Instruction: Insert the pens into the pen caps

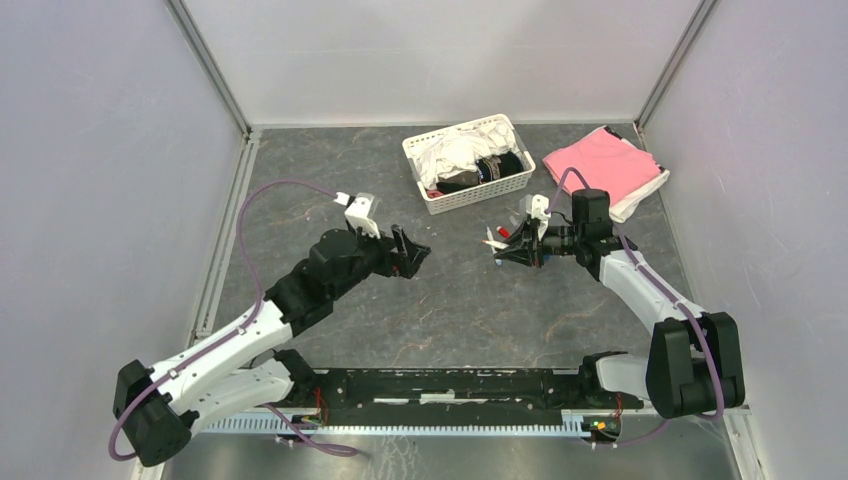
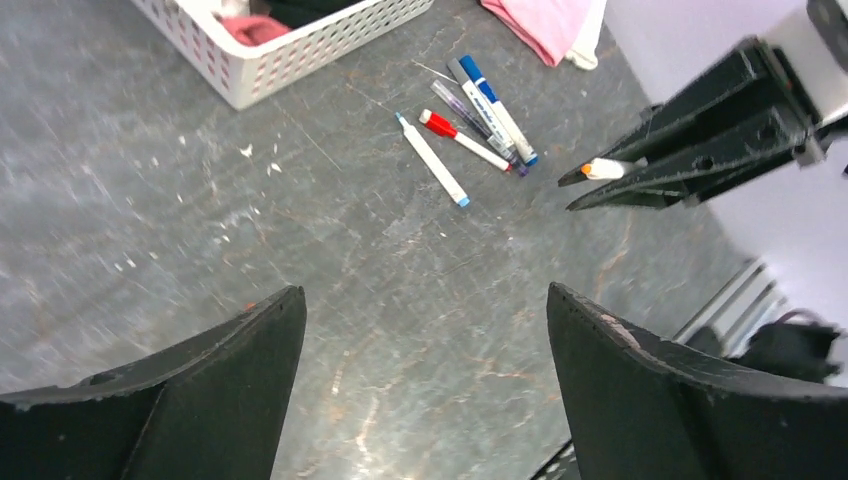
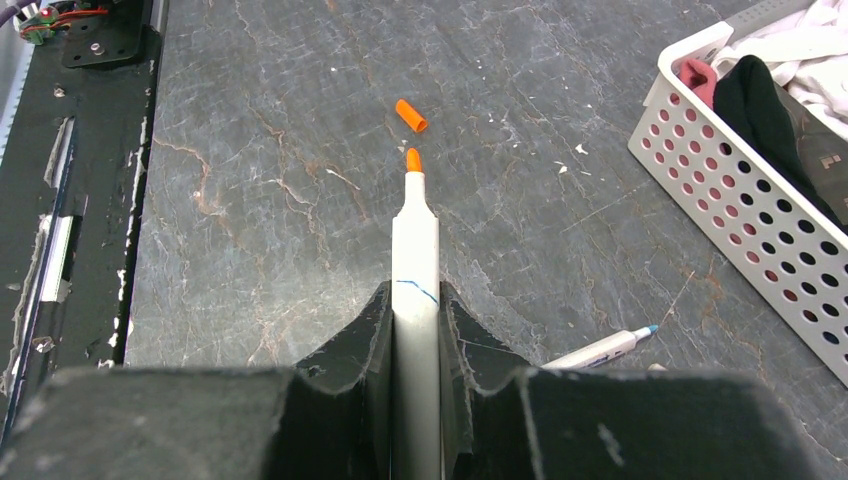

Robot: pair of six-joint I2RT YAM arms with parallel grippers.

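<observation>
My right gripper is shut on a white pen with an orange tip, held level. An orange cap lies on the table beyond that tip. My left gripper hangs open, nothing visible between its fingers. On the table near the right gripper lie a white pen with light-blue ends, a red marker, a purple-ended pen and blue markers, side by side.
A white perforated basket of clothes stands at the back. Folded pink and white cloths lie at the back right. The centre and left of the table are mostly clear.
</observation>
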